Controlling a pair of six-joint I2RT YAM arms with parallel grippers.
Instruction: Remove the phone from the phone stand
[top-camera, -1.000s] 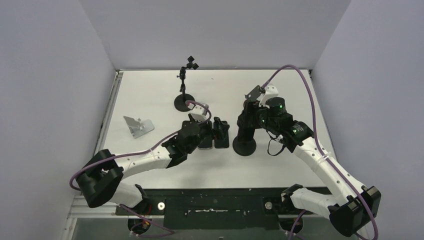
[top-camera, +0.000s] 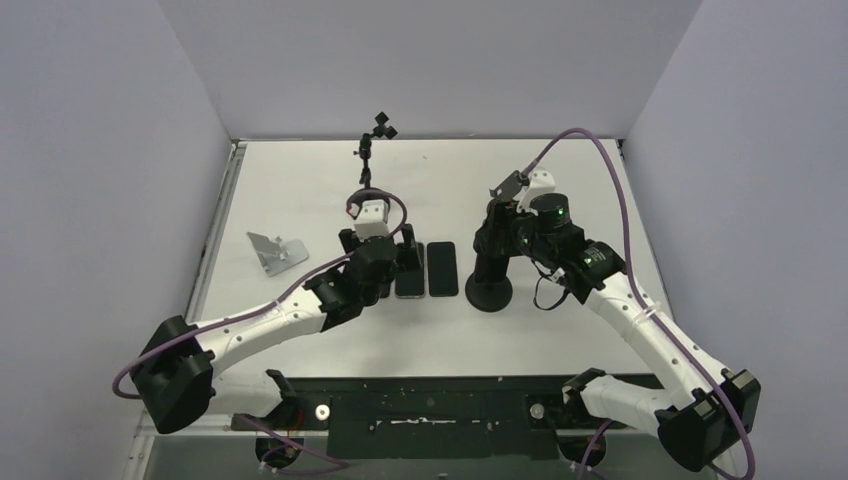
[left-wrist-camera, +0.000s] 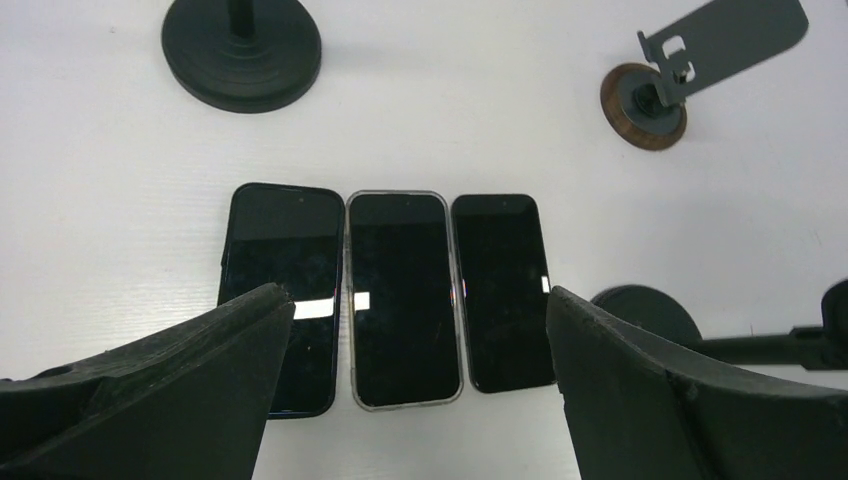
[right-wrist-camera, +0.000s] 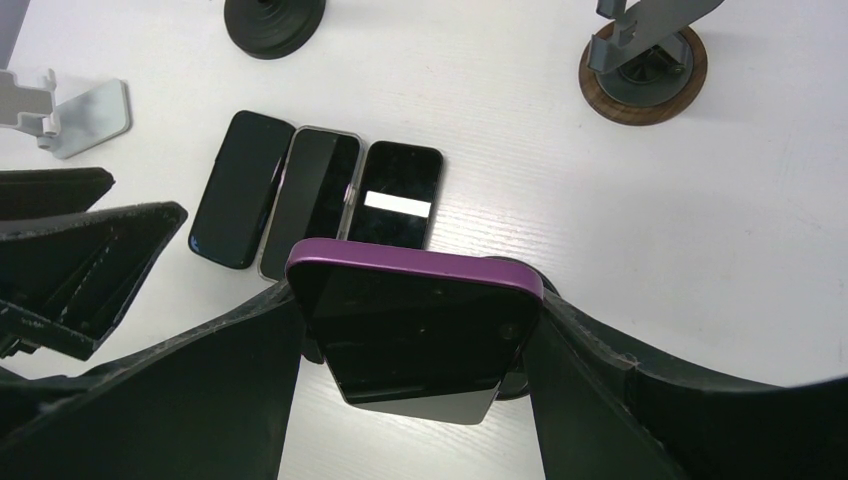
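Note:
A phone with a purple edge (right-wrist-camera: 420, 340) stands tilted, its dark screen facing the right wrist camera. In that view my right gripper has one finger at each side edge of the phone. The fingertips seem to touch it, but how firmly they hold cannot be told. Partly hidden behind the phone is the black round base of the phone stand (top-camera: 489, 295), whose upper part is covered by the right gripper in the top view. My left gripper hangs open above the flat phones, nothing between its fingers.
Three dark phones lie side by side, among them a clear-cased phone (left-wrist-camera: 402, 300). Around them stand a silver stand (top-camera: 280, 255), a black-based stand (left-wrist-camera: 240, 60) and a wood-based stand (left-wrist-camera: 645, 115). The table's front stretch is clear.
My left gripper has moved leftward and slightly back, away from the right gripper, uncovering the rightmost flat phone. The right arm looks unmoved in the top view.

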